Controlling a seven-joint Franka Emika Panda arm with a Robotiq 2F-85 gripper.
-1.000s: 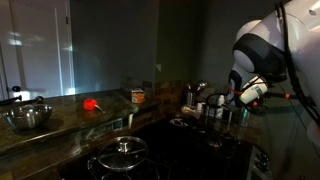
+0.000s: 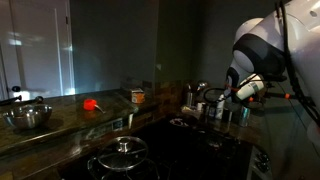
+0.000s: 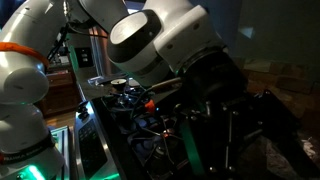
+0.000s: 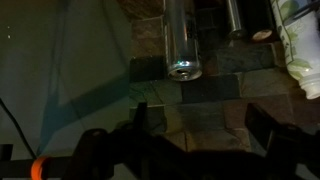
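Note:
In the wrist view my gripper stands open, its dark fingers wide apart with only stone tiles showing in the gap. A shiny metal cylinder lies beyond the fingertips, slightly left of the gap's middle. To the far right is a white-and-green bottle, with a dark narrow cylinder between the two. In the first exterior view the gripper hangs at the right, above several bottles and jars. The arm hides much of the second exterior view, where I cannot make out the fingertips.
A lidded glass pan sits on the dark stovetop. On the tiled ledge are a metal bowl, a red object and an orange tub. A wall borders the back.
The arm's wrist and gripper have shifted very slightly at the right of the first exterior view. The pan, bowl, red object and tub have stayed where they were.

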